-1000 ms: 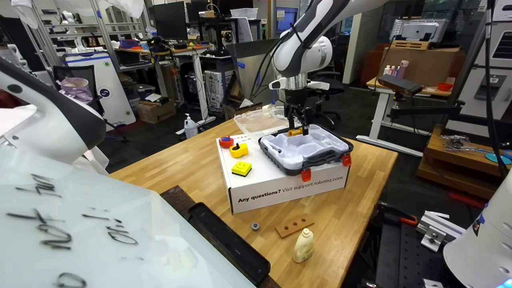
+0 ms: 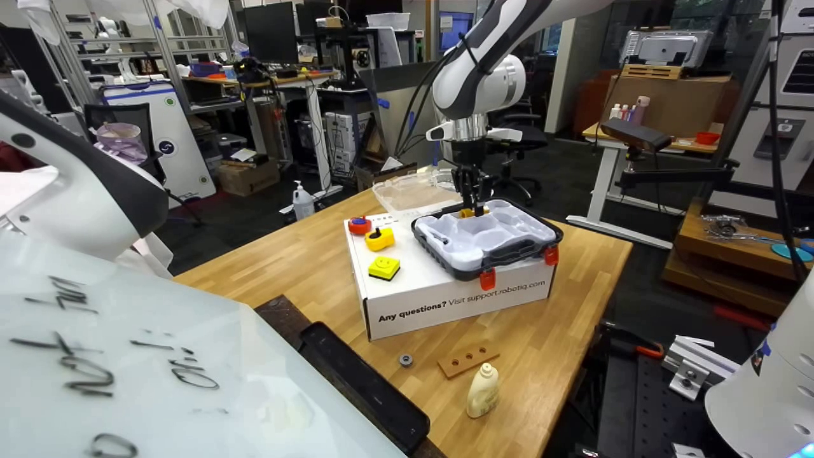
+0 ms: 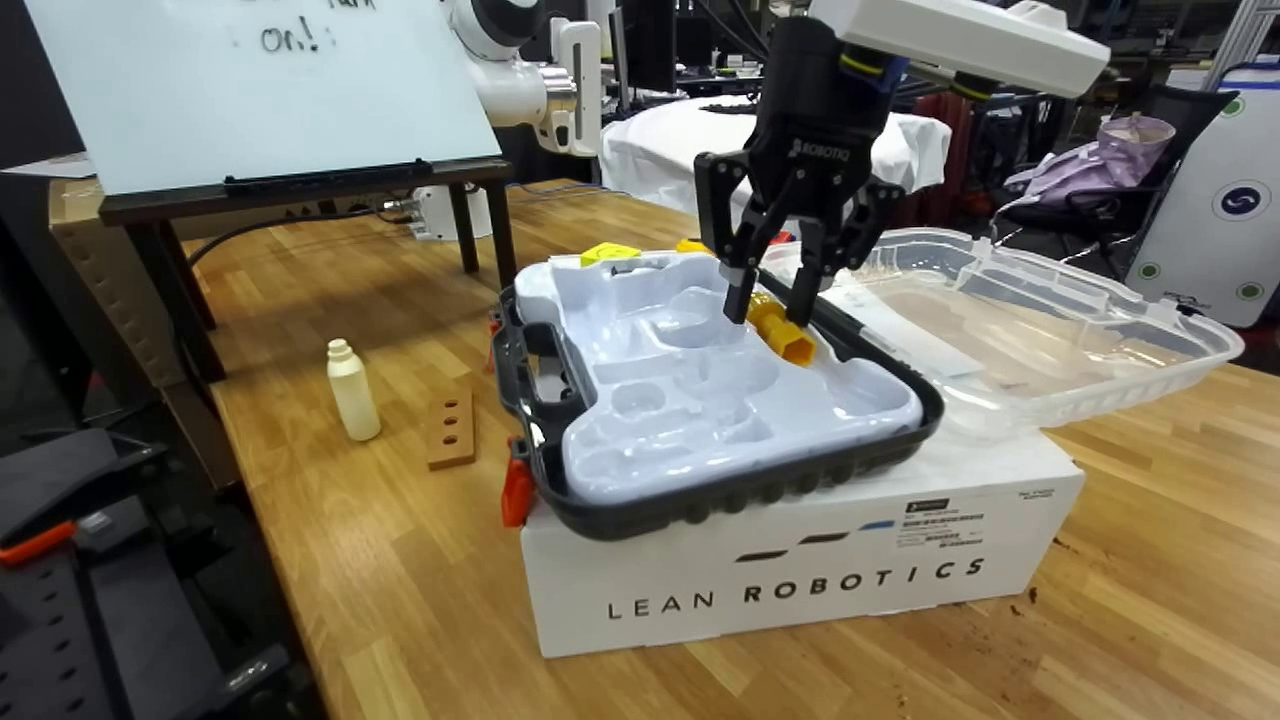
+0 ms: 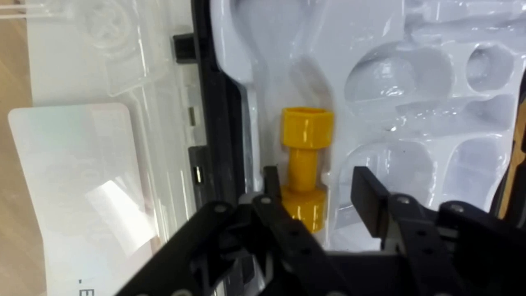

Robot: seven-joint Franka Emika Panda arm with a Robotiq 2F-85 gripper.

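A yellow-orange spool-shaped piece (image 4: 303,170), narrow in the middle with wider ends, lies in a recess of the grey-white tray insert (image 3: 672,396). My gripper points down over it, its fingers part open. In the wrist view the left finger (image 4: 272,181) is close to the piece's side, while a clear gap separates the right finger (image 4: 365,190) from it. Exterior view 2 shows the fingertips low at the piece, around its upper part. Whether either finger touches it, I cannot tell.
The black-rimmed case stands on a white box (image 3: 792,588), its clear lid (image 3: 1152,372) open at the back. A red piece (image 2: 359,226), a yellow piece (image 2: 379,239) and a yellow block (image 2: 383,267) lie beside it. A cream bottle (image 2: 482,390) and brown holed bar (image 2: 469,360) are on the table.
Compared with a second ago, the gripper's fingers look closer together in exterior view 1. The case and the loose objects appear unmoved.
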